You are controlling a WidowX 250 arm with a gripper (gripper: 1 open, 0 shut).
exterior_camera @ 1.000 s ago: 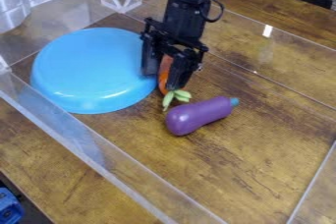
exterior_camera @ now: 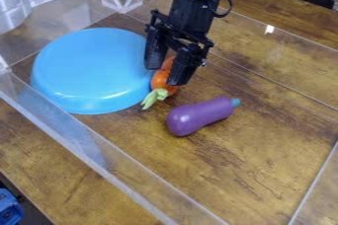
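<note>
My black gripper (exterior_camera: 177,51) is low over an orange carrot (exterior_camera: 166,82) with green top, its fingers around the carrot's upper part; whether they grip it is unclear. A blue round plate or lid (exterior_camera: 86,69) lies just left. A purple eggplant (exterior_camera: 199,115) lies in front to the right.
A clear plastic wall runs along the left and lower left. The wooden table (exterior_camera: 271,160) is free at the right and front. A blue object (exterior_camera: 7,209) sits outside the wall at lower left.
The carrot's green top has swung leftward toward the plate, and the gripper has shifted slightly right, away from the plate. The eggplant and plate look unmoved.
</note>
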